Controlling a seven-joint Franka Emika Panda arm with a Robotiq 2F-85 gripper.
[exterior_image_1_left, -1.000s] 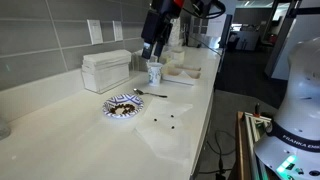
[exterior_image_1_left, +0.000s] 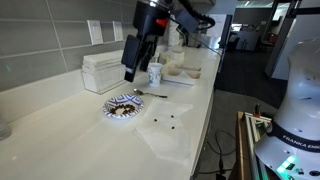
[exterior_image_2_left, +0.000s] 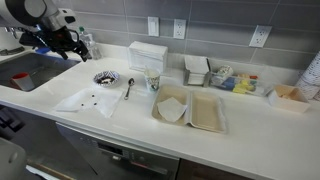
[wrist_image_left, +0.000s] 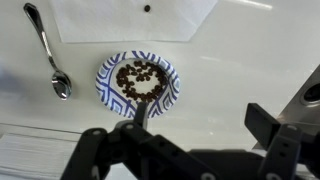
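Note:
A blue-and-white patterned bowl (exterior_image_1_left: 115, 113) (exterior_image_2_left: 98, 79) (wrist_image_left: 172, 92) holding several small dark brown pieces (wrist_image_left: 150, 76) stands on the white counter. Above it hangs my gripper, clear of the counter. Its fingers (wrist_image_left: 97, 145) are spread wide apart in the wrist view, with nothing held between them. A metal spoon (exterior_image_1_left: 152, 95) (wrist_image_left: 61, 84) lies beside the bowl. On a white sheet (exterior_image_1_left: 160, 145) (exterior_image_2_left: 75, 103) in front of the bowl are a few dark specks, one speck (wrist_image_left: 147, 8) showing in the wrist view.
Behind the bowl, a white box (exterior_image_2_left: 148, 56) stands against the tiled wall. A patterned cup (exterior_image_1_left: 155, 73) (exterior_image_2_left: 152, 78) is past the spoon, with trays (exterior_image_2_left: 207, 112) farther along. Bare counter (exterior_image_1_left: 60, 145) extends on the bowl's other side.
The gripper has moved left in exterior view 1, from near the cup toward the space above the bowl, and sits a little lower. Bowl, spoon and sheet look unmoved.

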